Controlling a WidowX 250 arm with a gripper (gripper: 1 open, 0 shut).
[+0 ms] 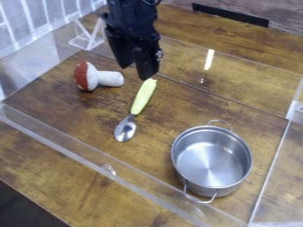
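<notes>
A black robot gripper [140, 64] hangs open over the back of the wooden work area, above and right of a red-and-white object [90, 76] that resembles a toy mushroom lying on its side. A spoon with a pale yellow-green handle [144, 96] and metal bowl lies in the middle, just below the gripper in the picture. A steel pot [211, 160] stands at the front right. Nothing shows between the gripper's fingers.
Clear plastic walls border the wooden surface [71, 151]. The front left and the area right of the spoon, behind the pot, are clear.
</notes>
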